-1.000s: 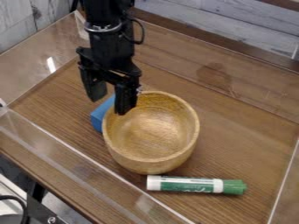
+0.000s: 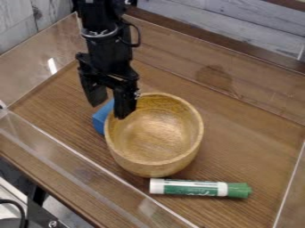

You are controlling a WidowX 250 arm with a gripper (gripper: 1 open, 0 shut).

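My black gripper (image 2: 107, 98) hangs open over the left rim of a wooden bowl (image 2: 152, 138), its two fingers pointing down. Just below and left of the gripper, partly behind the bowl's rim, lies a blue object (image 2: 103, 118). Whether a finger touches it or the rim I cannot tell. A green and white tube (image 2: 198, 189) lies in front of the bowl, to its lower right.
The wooden table (image 2: 233, 107) is clear to the right and behind the bowl. Light walls and edges run along the left and back. A black cable (image 2: 14, 206) shows at the bottom left.
The gripper has shifted slightly left and changed its angle a little over the blue object. The bowl, blue object and tube look unmoved.
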